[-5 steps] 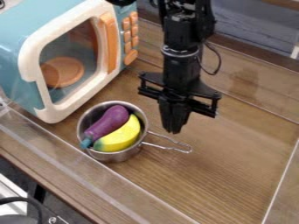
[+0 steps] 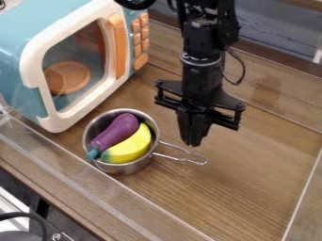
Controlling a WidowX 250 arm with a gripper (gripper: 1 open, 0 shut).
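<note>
My black gripper (image 2: 194, 132) hangs over the wooden surface right of a small metal pot (image 2: 161, 151), near its wire handle; whether its fingers are open or shut is unclear. In the pot lie a purple eggplant (image 2: 111, 136) and a yellow banana (image 2: 128, 148), side by side.
A toy microwave (image 2: 51, 40) in light blue and white stands at the upper left, an orange disc (image 2: 66, 75) inside. The wooden surface (image 2: 233, 188) to the right and front is clear. A wall lies along the back.
The gripper has shifted slightly to the right over the last second. The pot, its contents and the microwave look unmoved.
</note>
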